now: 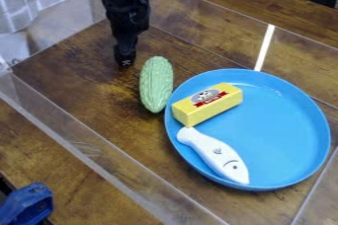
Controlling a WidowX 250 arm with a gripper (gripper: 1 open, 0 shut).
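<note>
The black robot gripper hangs at the upper left over the dark wooden surface, to the upper left of a green ridged corn-like toy. Its fingers are dark and small in view; nothing shows between them. On the right a blue plate holds a yellow box with a red and white label and a white fish-shaped toy, which lies below the box.
A clear barrier borders the wooden surface at the left. A blue object sits at the bottom left corner, outside it. The wood left of the green toy is bare.
</note>
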